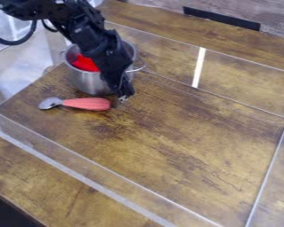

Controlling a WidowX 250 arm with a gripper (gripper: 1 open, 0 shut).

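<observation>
My gripper point(123, 94) hangs at the right side of a steel pot point(88, 82), its tip low beside the pot's rim and handle, just above the end of a red-handled utensil. That utensil point(88, 104), with a round metal head at its left, lies on the wooden table in front of the pot. Something red point(84, 64) is visible inside the pot. The fingers are small and dark here; I see nothing held between them.
The wooden table point(192, 151) is clear to the right and front. Clear low walls or strips border the work area, with a white strip point(199, 67) at the back.
</observation>
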